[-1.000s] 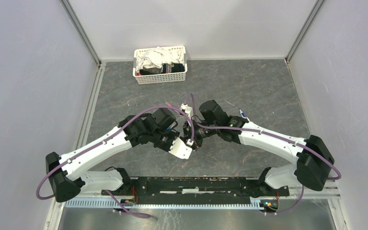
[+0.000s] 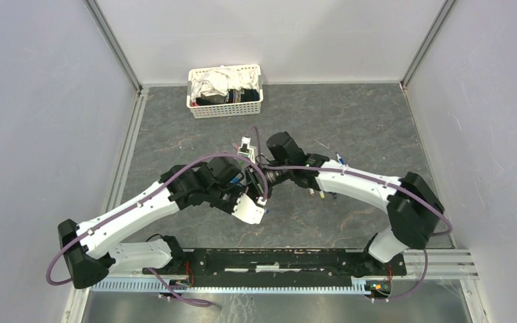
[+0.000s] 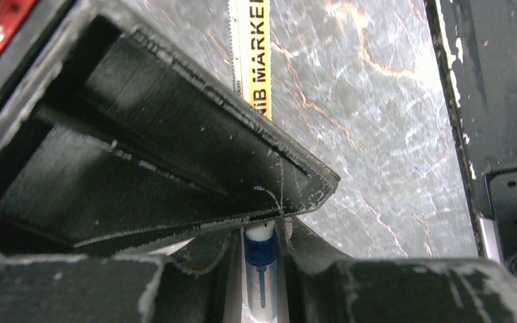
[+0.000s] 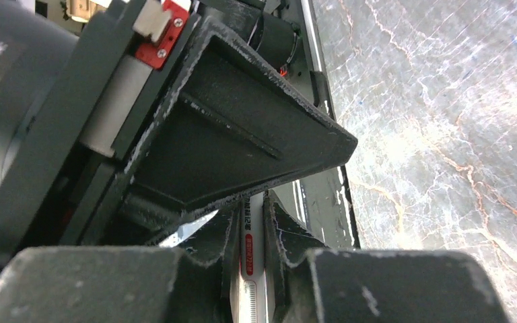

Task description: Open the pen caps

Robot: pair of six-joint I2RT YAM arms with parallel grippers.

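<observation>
A white marker with a yellow label runs down the left wrist view, its middle hidden by the right gripper's black finger. At its near end a blue band and clear section lie between the pads of my left gripper, shut on it. In the right wrist view, my right gripper is shut on a white barrel with a red patch, seemingly the same marker. The two grippers face each other closely; from the top view their tips and the marker are mostly hidden.
A blue-and-white pen lies to the right, and several small pens lie under the right forearm. A white basket of cloth stands at the back. The far right floor is clear.
The right arm has shifted left and the left arm slightly left, the grippers staying close together. Small pens under the right forearm now show.
</observation>
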